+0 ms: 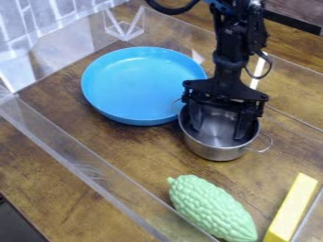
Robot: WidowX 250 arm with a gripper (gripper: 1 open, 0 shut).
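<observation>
My black gripper [222, 112] is low over a steel pot [217, 147], its fingers reaching down inside the pot. It is open as far as shows; what lies between or under the fingertips is hidden in the dark of the pot. The pot has thin wire handles and stands on the wooden surface, just right of a blue plate [132, 85].
A pale green corn-like vegetable [209, 206] lies at the front, with a yellow block [293, 206] to its right. Clear plastic walls edge the workspace at left and right. The wooden surface at lower left is bare.
</observation>
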